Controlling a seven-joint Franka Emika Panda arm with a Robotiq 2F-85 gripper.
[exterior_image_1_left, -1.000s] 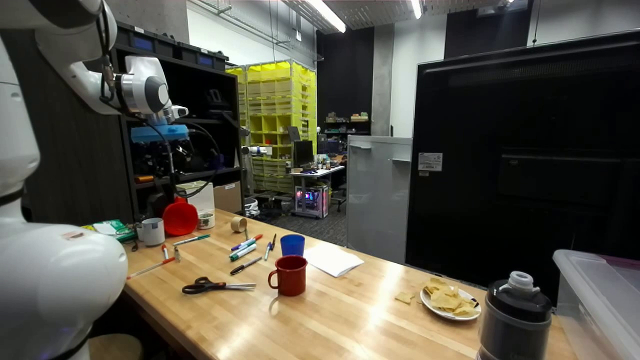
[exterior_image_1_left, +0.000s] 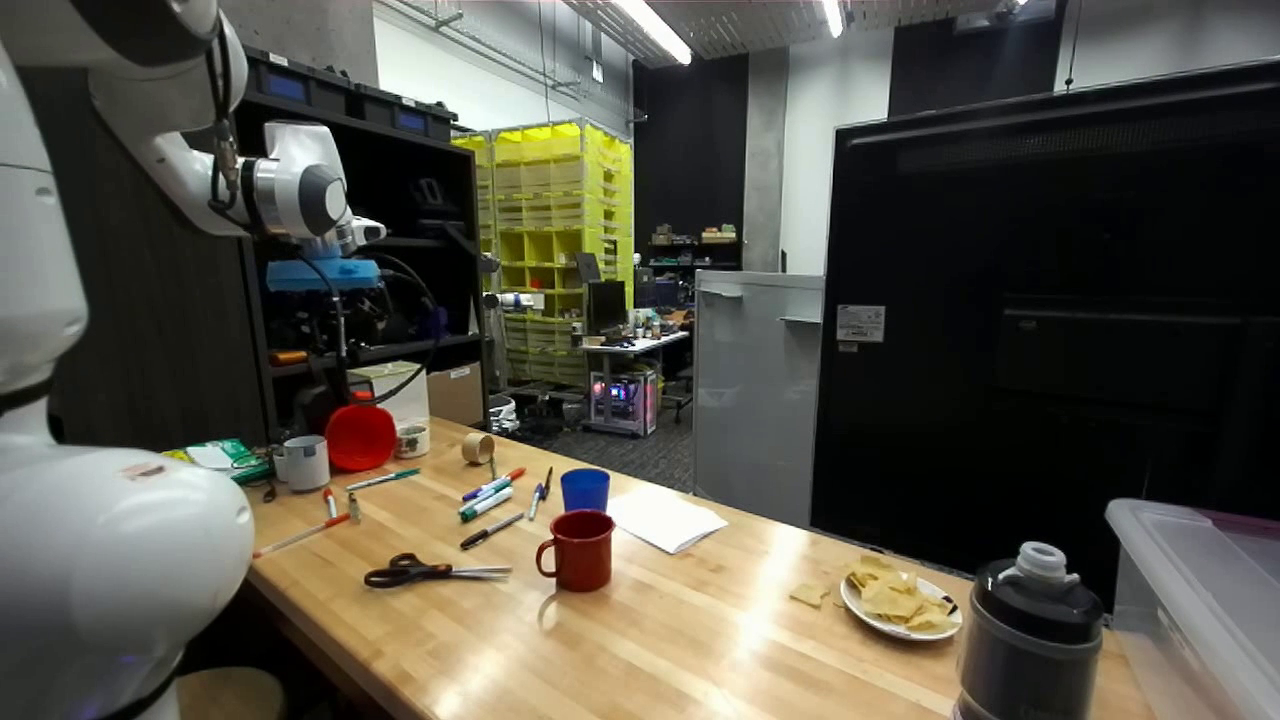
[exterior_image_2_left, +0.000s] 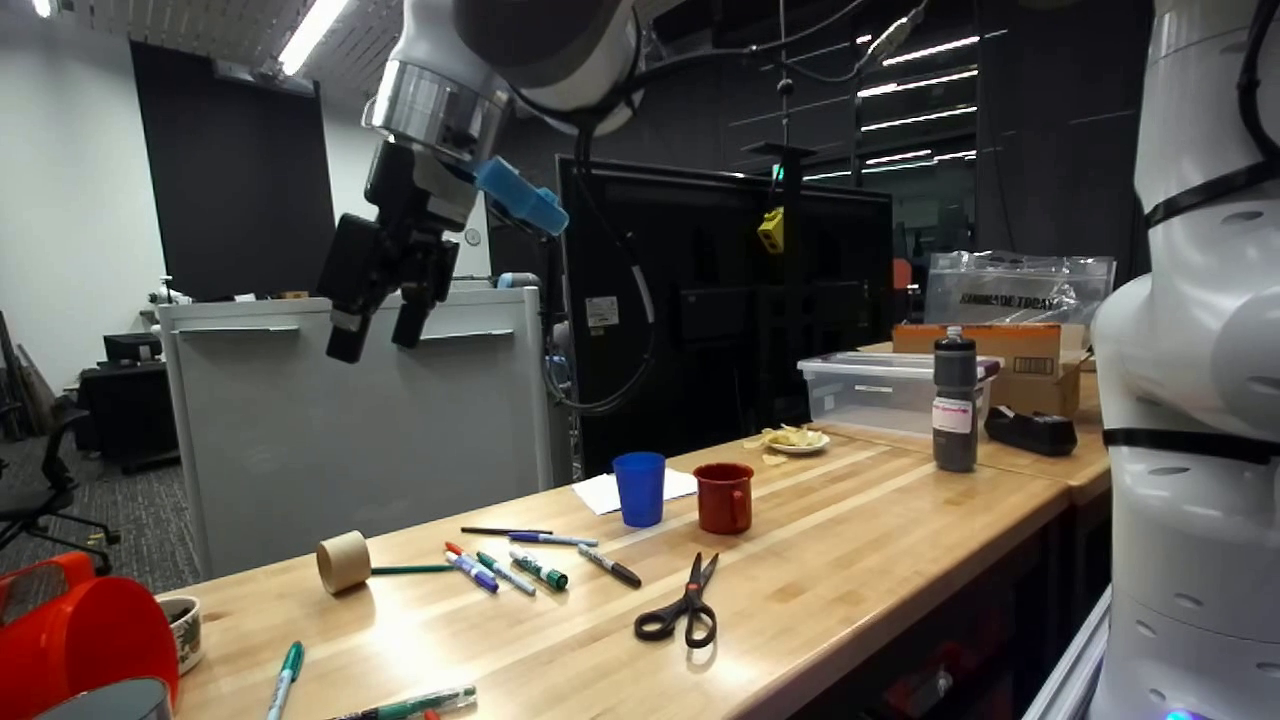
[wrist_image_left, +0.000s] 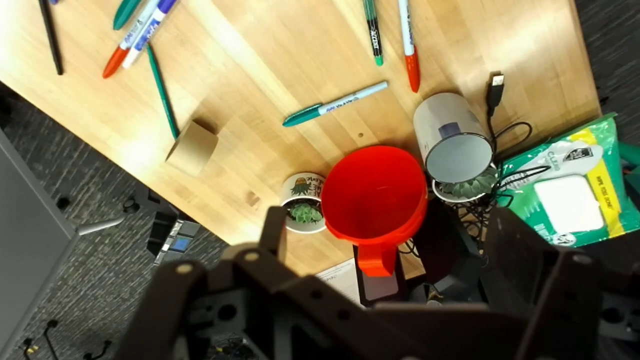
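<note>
My gripper (exterior_image_2_left: 375, 340) stands open high above the far end of the table, with nothing between its fingers. Below it in the wrist view lies a red container (wrist_image_left: 375, 192) with a handle, its mouth facing up toward the camera. A grey-white mug (wrist_image_left: 451, 138) and a small cactus-print pot (wrist_image_left: 303, 207) flank it. Several markers and pens, among them a teal-capped marker (wrist_image_left: 336, 104), are scattered over the wood. Farther along the table are a dark red mug (exterior_image_1_left: 584, 552), a blue cup (exterior_image_1_left: 584, 490) and black-handled scissors (exterior_image_1_left: 414, 572).
A tape roll (wrist_image_left: 193, 147) sits near the table edge. A green packet (wrist_image_left: 570, 186) and black cables crowd the mug. A plate of chips (exterior_image_1_left: 900, 600), a dark bottle (exterior_image_1_left: 1032, 642) and a clear bin (exterior_image_1_left: 1200, 588) occupy the other end. The table's front middle is clear.
The arm and gripper have shifted slightly to the right and a little lower in exterior view 1. The objects on the table have not moved.
</note>
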